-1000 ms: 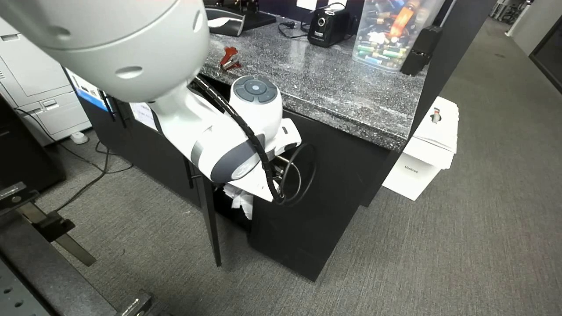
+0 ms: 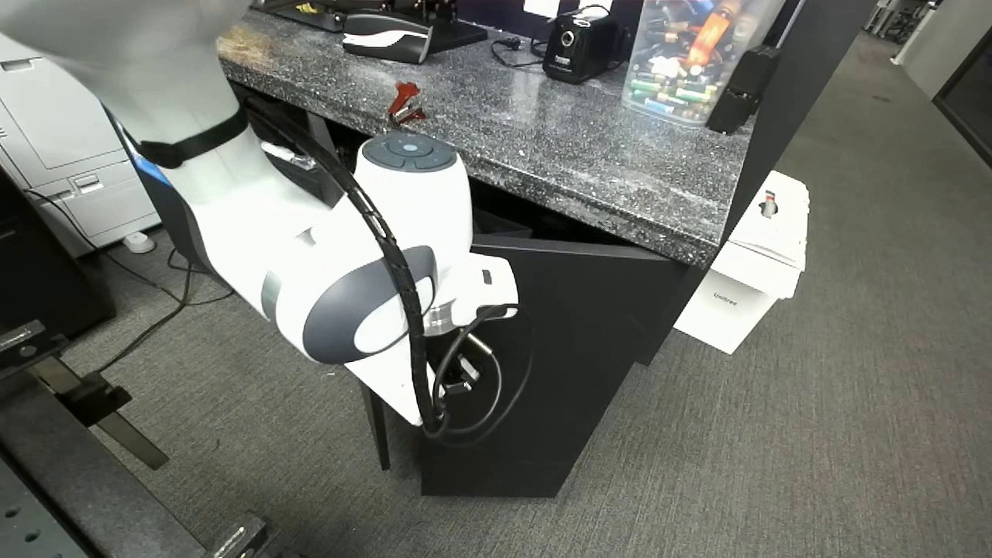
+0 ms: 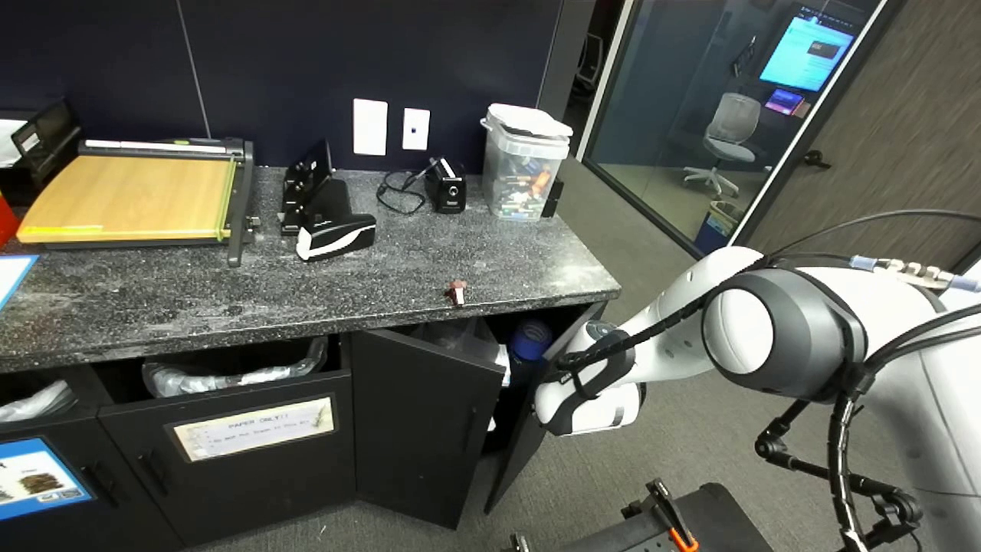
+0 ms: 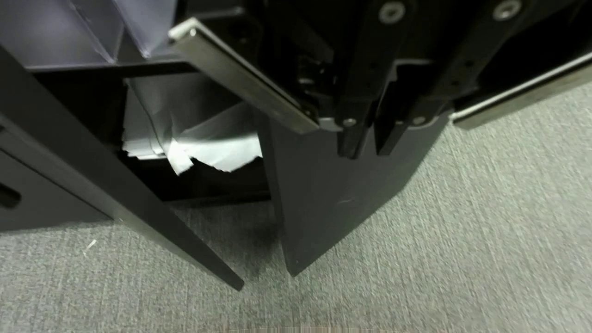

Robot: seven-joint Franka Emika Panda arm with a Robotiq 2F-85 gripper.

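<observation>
Black cabinet doors stand ajar under the counter. The right door [image 4: 355, 188] hangs partly open, its free edge angled out over the carpet. Against this door, near its upper part, my gripper is shut, its two dark fingers close together with a small gap. The part of the door held between them is too dark to make out. The left door [image 3: 428, 414] also stands open. In exterior view 1 the arm hides most of the gripper, and in exterior view 2 it is hidden behind the wrist.
White crumpled paper [image 4: 222, 150] shows inside the cabinet. Overhead is the speckled counter [image 3: 542, 271], with a red staple remover [image 2: 406, 104] near its front edge and a battery bin [image 3: 524, 170] behind. A white box [image 2: 744, 265] stands beyond the cabinet. Open carpet lies in front.
The right door has swung farther out from the cabinet. My wrist and gripper have moved with it, down and left in exterior view 1. The left door has stayed put.
</observation>
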